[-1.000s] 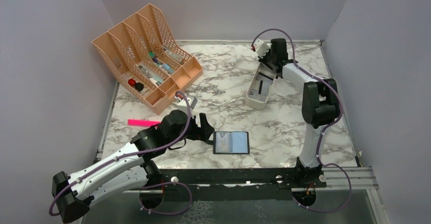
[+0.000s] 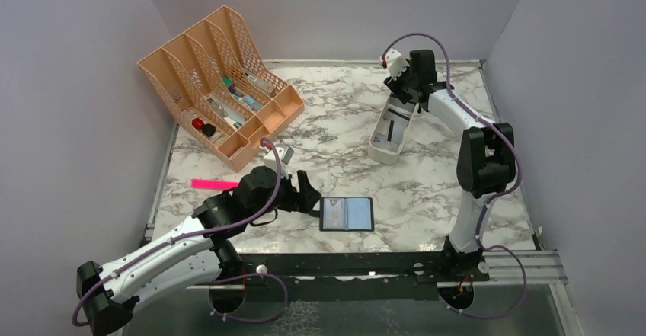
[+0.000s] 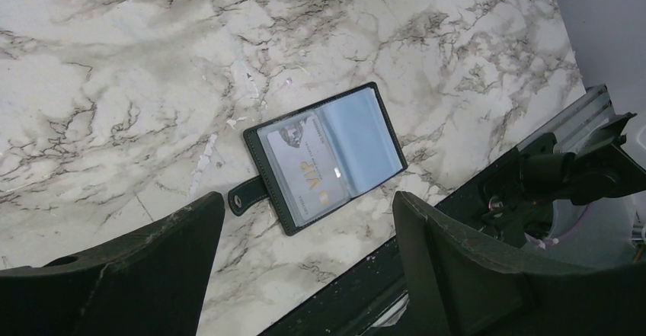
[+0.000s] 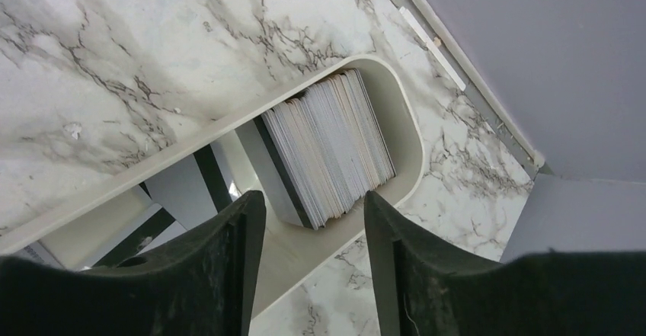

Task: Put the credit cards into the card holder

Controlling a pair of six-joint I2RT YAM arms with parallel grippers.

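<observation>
On the marble table lies the card holder point(image 3: 362, 136), dark-edged and opened flat, its strap pointing left. A VIP card point(image 3: 307, 164) shows under the clear sleeve of its left side; the right side is pale blue. My left gripper is open above the table just left of the holder, nothing between its fingers. Over the far end of a long white box point(image 4: 396, 84) hangs my right gripper, open and empty. Below its fingers a row of cards point(image 4: 327, 142) stands on edge in the box. Other cards point(image 4: 179, 191) lie loose in the near part.
A tan organizer point(image 2: 286, 111) with pens and small items stands at the back left. Near it lies a pink strip point(image 2: 214, 184). Walls rise behind and at both sides. Bare marble point(image 2: 335, 138) separates organizer and white box.
My right arm has shifted a little toward the back and right, its gripper staying over the far end of the box. The left arm, the holder and the box look almost unchanged.
</observation>
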